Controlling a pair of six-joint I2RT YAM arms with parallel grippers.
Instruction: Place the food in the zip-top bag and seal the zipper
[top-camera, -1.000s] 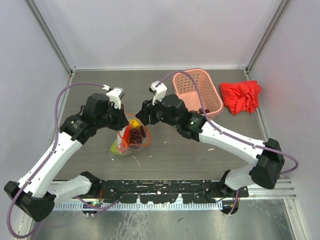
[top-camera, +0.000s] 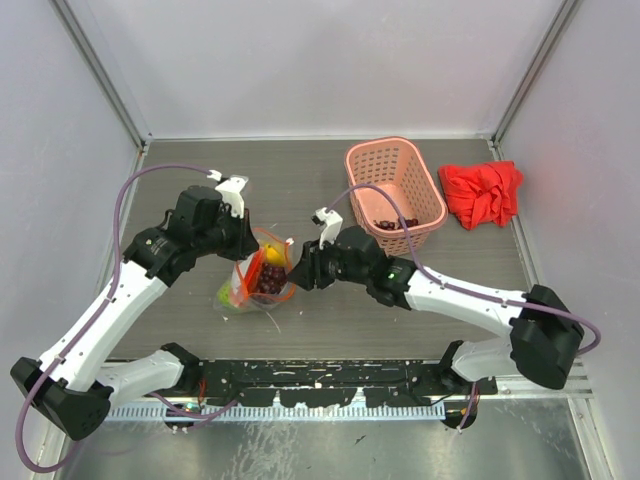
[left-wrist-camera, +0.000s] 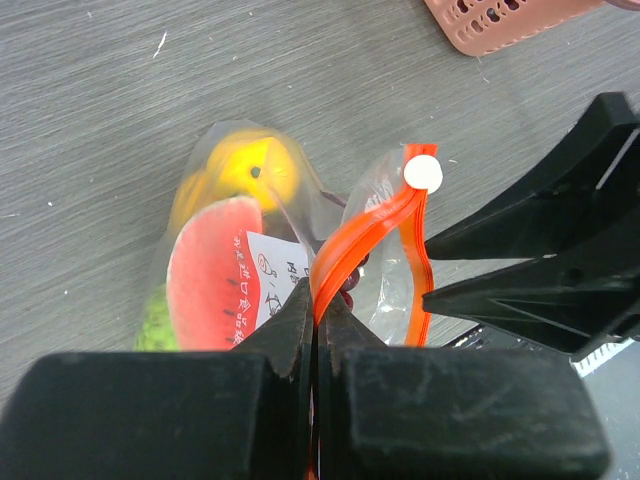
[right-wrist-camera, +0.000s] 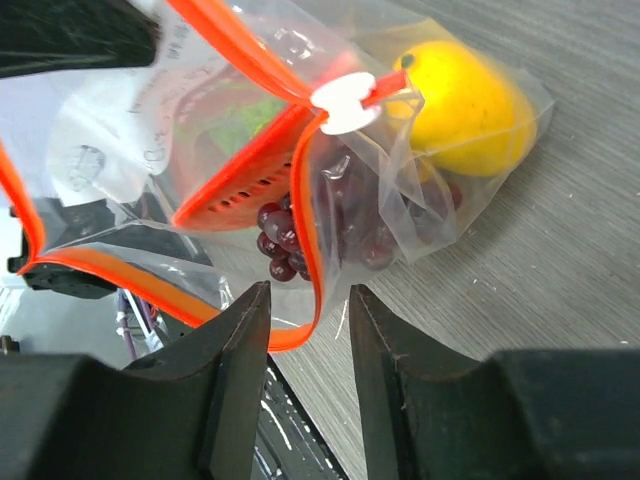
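Note:
The clear zip bag (top-camera: 255, 290) with orange zipper holds a yellow fruit (right-wrist-camera: 470, 105), a watermelon slice (left-wrist-camera: 210, 280), grapes (right-wrist-camera: 280, 235) and something green. My left gripper is shut on the orange zipper edge at the bag's mouth, the white slider (left-wrist-camera: 423, 174) just beyond it. My right gripper stands part open at the lower side of the mouth, its fingertips either side of the orange strip; whether they touch it I cannot tell.
A pink basket (top-camera: 360, 160) with some grapes stands at the back right, a red cloth (top-camera: 480, 190) beside it. The table is bare straight behind the bag.
My right gripper has swung down from above the bag and moved toward the front to the right side of its mouth. The left gripper stays in place.

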